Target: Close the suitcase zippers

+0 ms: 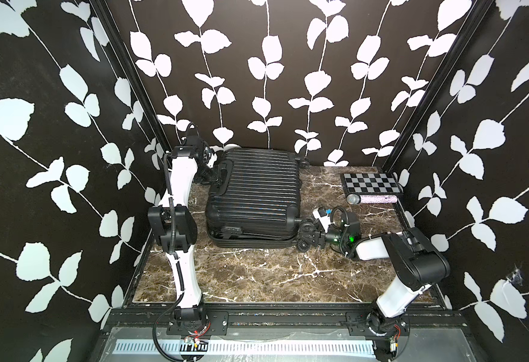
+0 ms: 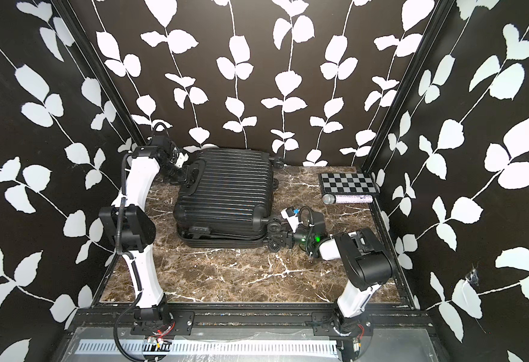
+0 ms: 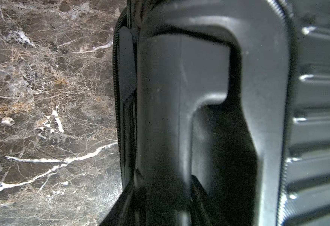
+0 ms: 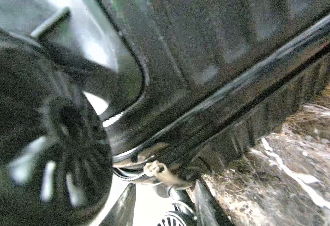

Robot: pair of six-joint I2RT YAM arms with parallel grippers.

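Note:
A black ribbed suitcase lies flat on the marble table. At its left side, my left gripper is shut on the suitcase handle. My right gripper is at the near right corner beside a wheel, its fingertips apart and part open, just below a metal zipper pull on the zipper tape. The right wrist view is blurred, so contact with the pull is unclear.
A checkered board and a speckled cylinder lie at the back right. The front of the table is clear.

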